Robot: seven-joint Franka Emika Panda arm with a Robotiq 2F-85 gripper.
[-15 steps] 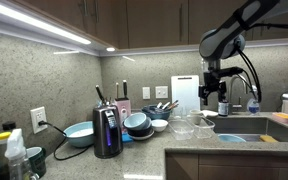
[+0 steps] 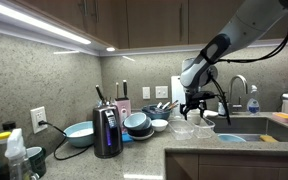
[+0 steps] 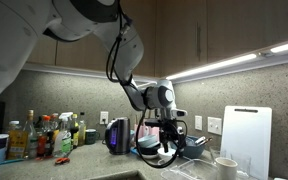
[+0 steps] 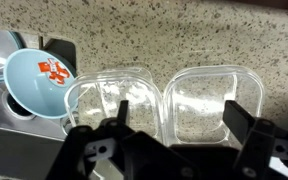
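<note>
Two clear plastic containers, a left one (image 4: 112, 92) and a right one (image 4: 216, 90), sit side by side on the speckled counter in the wrist view. My gripper stands open over their near part, one dark finger towards each container and nothing held between. From exterior view 1, the gripper (image 2: 194, 108) hangs just above the clear containers (image 2: 182, 130) beside the sink. In exterior view 2 the gripper (image 3: 168, 148) is small and dark, so its fingers are hard to make out there.
Light blue bowls (image 2: 138, 122) and a black kettle (image 2: 108, 132) stand left of the containers. The sink (image 2: 244, 126) with its faucet lies to the right. A blue bowl (image 4: 39, 80) with red-orange pieces inside sits beside the left container. Bare counter (image 4: 184, 35) lies beyond the containers.
The arm has moved left and somewhat lower in exterior view 1, from over the sink side to above the clear containers. The objects on the counter look unmoved.
</note>
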